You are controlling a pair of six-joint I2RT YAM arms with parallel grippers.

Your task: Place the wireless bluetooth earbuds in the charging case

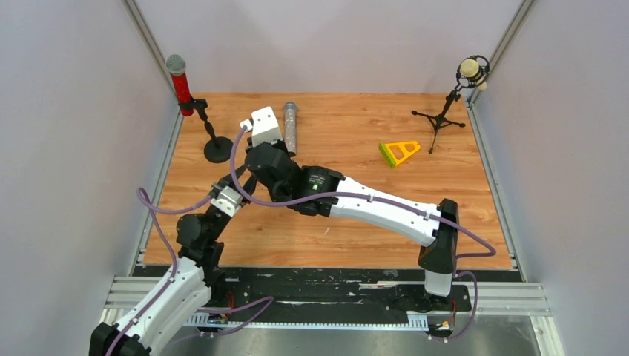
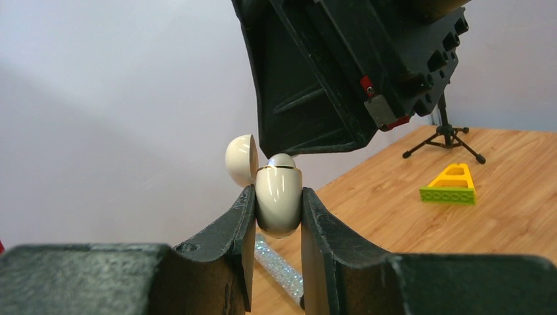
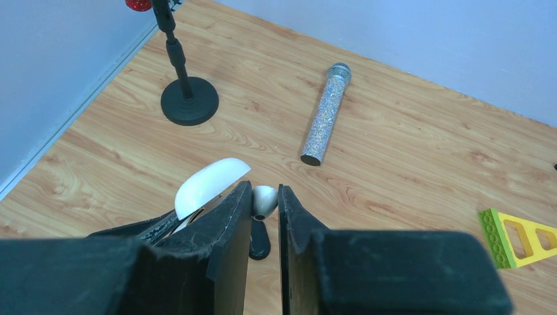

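Observation:
My left gripper is shut on the cream charging case [image 2: 278, 200], whose open lid [image 2: 238, 159] stands up at its left. In the right wrist view the white lid [image 3: 209, 185] shows beside my right gripper, which is shut on a small white earbud [image 3: 265, 197]. The earbud sits just above the case; whether it touches the case cannot be told. In the top view both grippers meet left of centre, largely hidden under the right arm [image 1: 378, 208].
A silver microphone [image 1: 290, 130] lies behind the grippers. A red microphone [image 1: 181, 91] on a stand is back left, a tripod microphone stand [image 1: 438, 119] back right, a yellow-green triangle piece [image 1: 403, 151] right of centre. The front right table is clear apart from the arm.

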